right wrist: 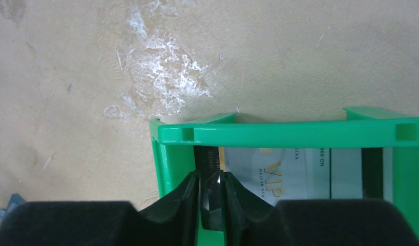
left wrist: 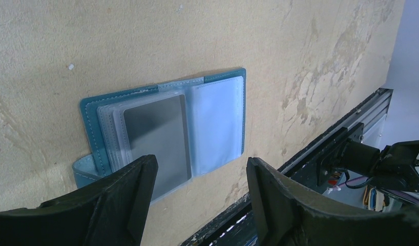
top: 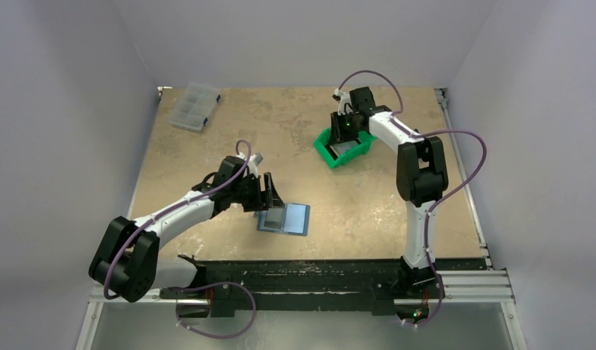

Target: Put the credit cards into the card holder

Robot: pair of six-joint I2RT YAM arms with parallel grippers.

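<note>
The blue card holder (left wrist: pixel 166 83) lies spread open on the table, a grey pocket panel (left wrist: pixel 155 123) on one side and a pale blue panel (left wrist: pixel 217 123) on the other. Above its edge stands my left gripper, open and empty. In the right wrist view, a black card (right wrist: pixel 207 156), a grey VIP card (right wrist: pixel 243 164) and other cards rest inside the green tray (right wrist: pixel 279 136). Over the black card is my right gripper, its fingers (right wrist: pixel 189 189) part open with a narrow gap. Contact with the card cannot be made out.
A clear plastic box (top: pixel 194 107) sits at the back left of the table (top: pixel 280 124). Bare tabletop separates the green tray from the card holder. The tray's raised wall stands close to my right fingers.
</note>
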